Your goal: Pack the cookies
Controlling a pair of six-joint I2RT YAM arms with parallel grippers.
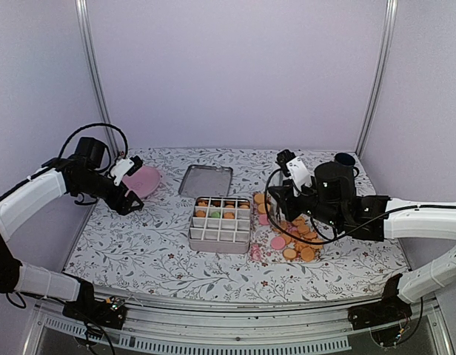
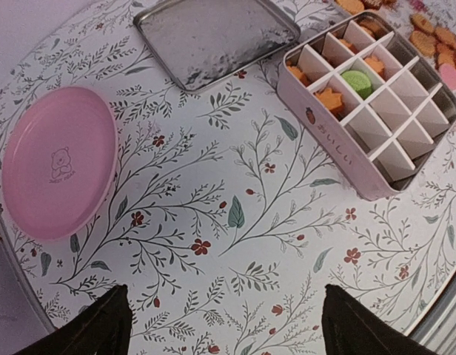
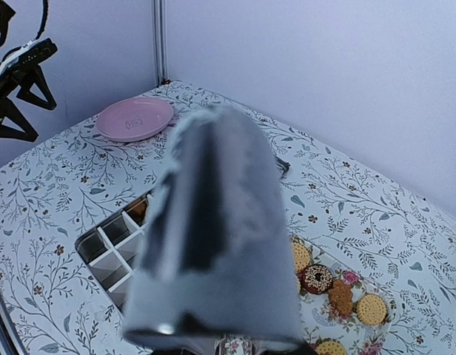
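Note:
A metal box with white dividers stands mid-table, holding orange cookies and a green one in its rear compartments. Assorted cookies lie on a floral mat to its right, including a sesame ring. My left gripper hangs open above the left of the table, nothing between its fingers. My right gripper is above the cookies; in its wrist view a large blurred grey shape fills the middle and hides most of the fingers, so what is between them is unclear.
A pink plate lies at the back left, an empty metal tray behind the box, and a dark mug at the back right, partly behind the right arm. The front-left table is clear.

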